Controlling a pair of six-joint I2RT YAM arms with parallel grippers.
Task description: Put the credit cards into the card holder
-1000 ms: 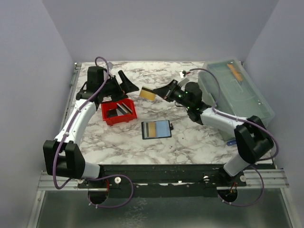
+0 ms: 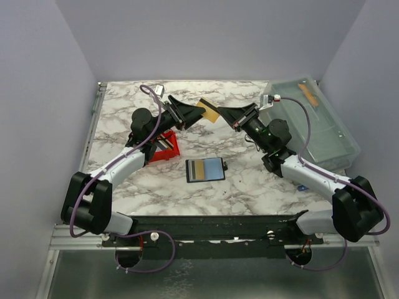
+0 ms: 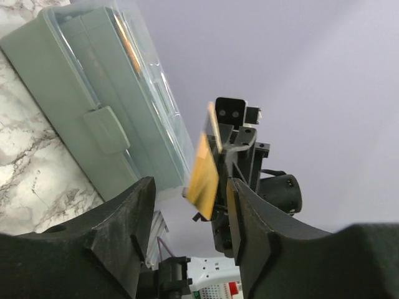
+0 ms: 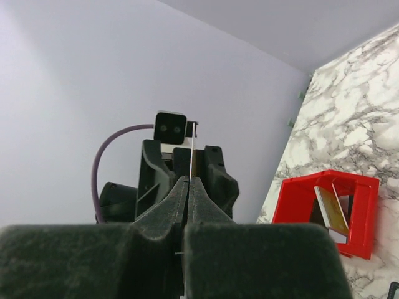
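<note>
A yellow card (image 2: 208,112) hangs in the air between my grippers, held by my right gripper (image 2: 221,108), whose fingers are shut on its edge; in the right wrist view it shows edge-on above those fingertips. My left gripper (image 2: 194,112) is at the card's other side, fingers apart around it in the left wrist view; whether they touch it I cannot tell. The card holder (image 2: 213,169), holding several cards, lies on the table below. A red box (image 4: 293,200) with more cards stands at the left, partly hidden by my left arm in the top view.
A translucent plastic container (image 2: 318,131) takes up the right side of the table, with a small blue object (image 2: 303,187) by its front corner. The marble table is clear at the back and front.
Both grippers and the card have moved right from where they were about a second ago, and my left gripper has come up to the card's edge. Little differs from the more recent frame.
</note>
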